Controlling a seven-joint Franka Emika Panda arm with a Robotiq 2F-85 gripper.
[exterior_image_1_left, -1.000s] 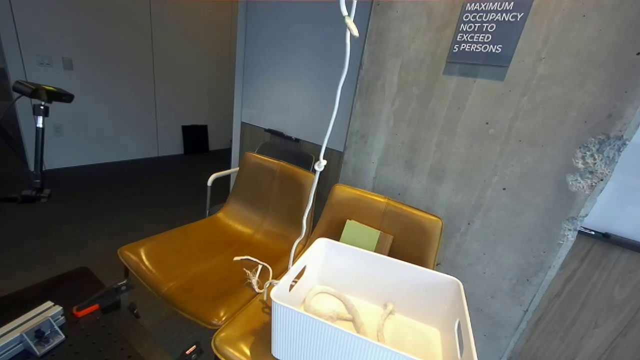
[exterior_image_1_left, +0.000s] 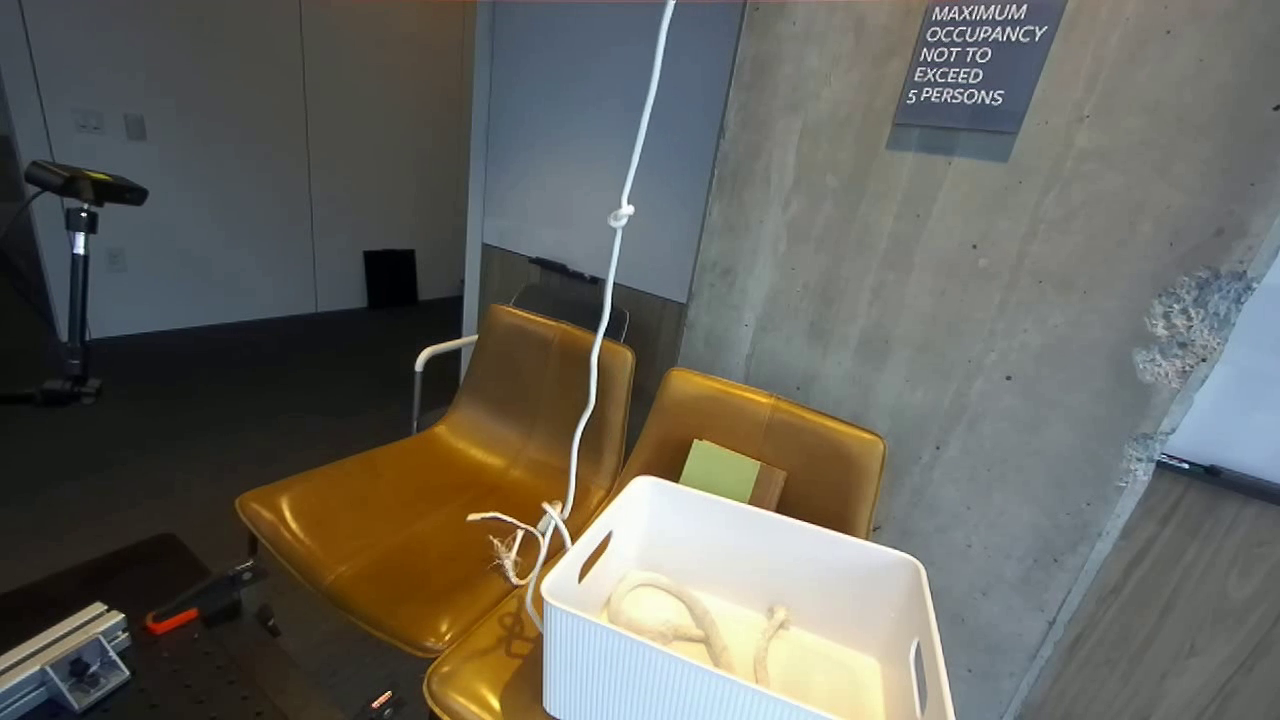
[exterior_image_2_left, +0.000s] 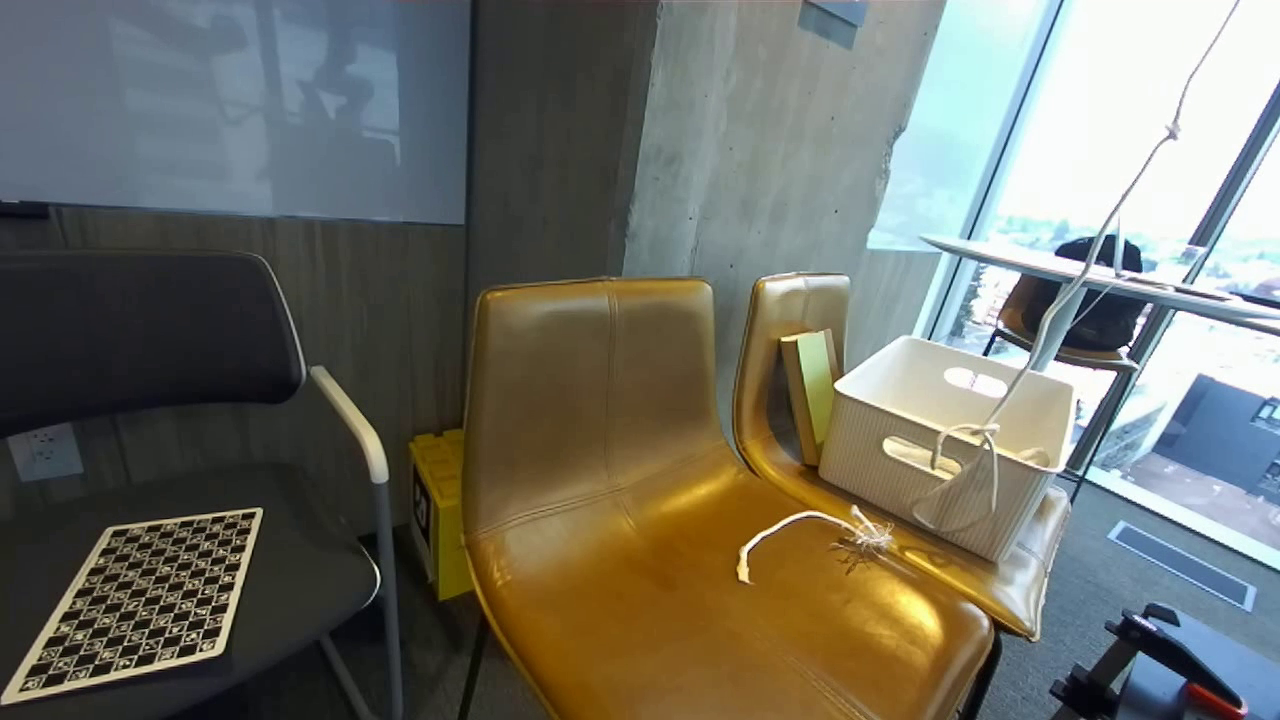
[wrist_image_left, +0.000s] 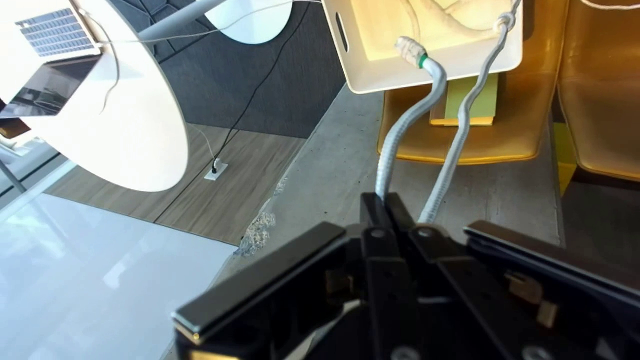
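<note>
A white rope (exterior_image_1_left: 596, 372) hangs down from above the top edge of exterior view 1, knotted partway along, to the chairs and the white bin (exterior_image_1_left: 744, 528). The wrist view shows my gripper with its fingers together on the rope (wrist_image_left: 393, 141). From the fingertips, a short tail with a taped end and the longer strand, carrying a knot (wrist_image_left: 505, 23), both run toward the bin in the wrist view. Neither exterior view includes the gripper. On the front chair seat lies a frayed rope end (exterior_image_2_left: 861, 536). More thick rope (exterior_image_1_left: 702, 618) is coiled inside the bin.
Two tan chairs (exterior_image_2_left: 600, 408) stand side by side, the bin resting on one with a green book (exterior_image_2_left: 816, 390) behind it. A patterned board (exterior_image_2_left: 138, 600) lies on a dark chair. The concrete wall (exterior_image_1_left: 960, 360) rises behind.
The hanging rope and its knot have risen and shifted left in exterior view 1. Bin and chairs are unchanged.
</note>
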